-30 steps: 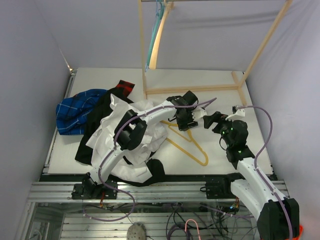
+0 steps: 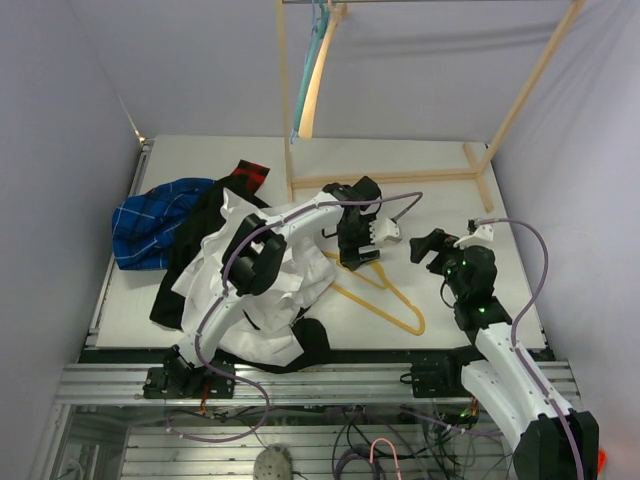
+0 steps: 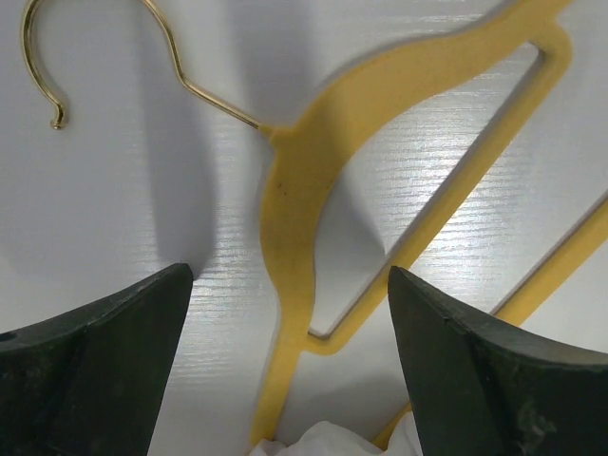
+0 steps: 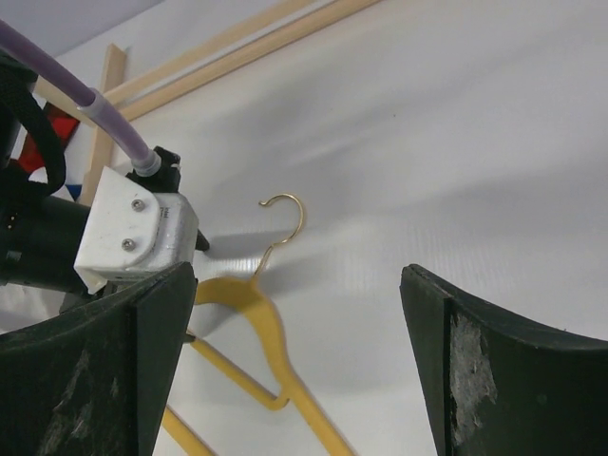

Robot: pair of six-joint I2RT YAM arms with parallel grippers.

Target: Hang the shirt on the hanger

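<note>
The yellow hanger (image 2: 385, 311) lies flat on the table, one end running to the edge of the white shirt (image 2: 252, 325). In the left wrist view its neck (image 3: 297, 161) and gold hook show, and a bit of white cloth (image 3: 353, 443) covers its lower arm. My left gripper (image 2: 357, 262) is open over the hanger's neck, with the hanger below and between its spread fingers; contact cannot be judged. My right gripper (image 2: 424, 252) stands open to the right of the hook, empty. From the right wrist, the hook (image 4: 300, 220) lies beside the left gripper's body.
Black cloth (image 2: 180, 275) lies under the shirt, and a blue plaid garment (image 2: 160, 222) is at the far left. A wooden rack (image 2: 400, 177) stands at the back, with hangers (image 2: 318, 80) on its rail. Bare table lies on the right.
The hanger's outer corner has moved slightly right and nearer the front. My left gripper has opened and shifted slightly left and toward the front; the right arm has hardly moved.
</note>
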